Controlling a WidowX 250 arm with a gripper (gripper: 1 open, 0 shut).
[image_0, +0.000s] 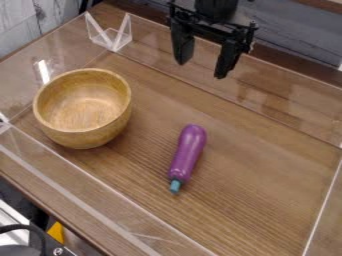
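The black gripper hangs over the back middle of the wooden surface, open, with its two fingers spread apart and nothing seen between them. A purple elongated object with a teal tip lies in the front middle, well below the gripper in the view and apart from it.
An empty tan bowl sits at the left. A pale wire-like item stands at the back left. A dark wall runs along the back. The right of the surface is clear.
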